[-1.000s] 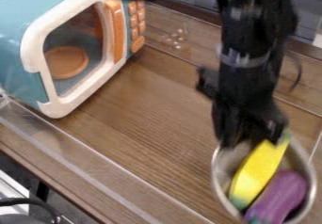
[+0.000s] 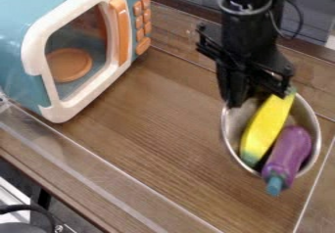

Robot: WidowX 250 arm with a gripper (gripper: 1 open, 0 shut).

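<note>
My black gripper (image 2: pixel 240 86) is over the left rim of a metal bowl (image 2: pixel 236 144) at the right; its fingertips are at the rim, holding it. In the bowl lie a yellow banana (image 2: pixel 264 129) with a green tip and a purple eggplant (image 2: pixel 287 157) with a teal end.
A toy microwave (image 2: pixel 39 26) with its see-through door shut and an orange plate (image 2: pixel 70 65) inside stands at the upper left. The wooden counter (image 2: pixel 157 149) is clear between microwave and bowl. A wall runs along the back.
The bowl with banana and eggplant has moved with my gripper, up from the lower right. The microwave has stayed put.
</note>
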